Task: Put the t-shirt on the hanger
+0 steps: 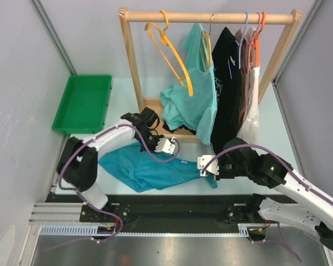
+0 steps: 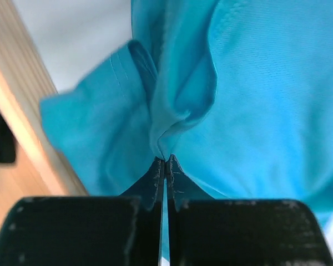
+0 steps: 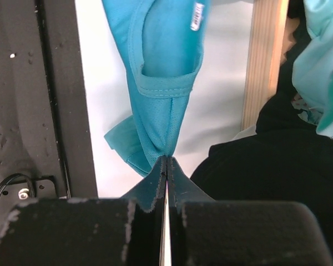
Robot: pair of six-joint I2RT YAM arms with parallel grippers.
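Observation:
A teal t-shirt [image 1: 139, 169] lies rumpled and partly lifted on the white table in front of the wooden rack. My left gripper [image 1: 164, 146] is shut at its upper right part; in the left wrist view the closed tips [image 2: 166, 160] meet a fold of the fabric. My right gripper [image 1: 210, 169] is shut at the shirt's right end, the cloth converging at its tips in the right wrist view [image 3: 166, 159]. An empty yellow hanger [image 1: 186, 77] hangs on the rack.
A wooden rack [image 1: 206, 17] holds turquoise, black and pale garments on hangers above and behind my grippers. A green tray [image 1: 82, 103] sits at the back left. Dark rail along the table's front edge.

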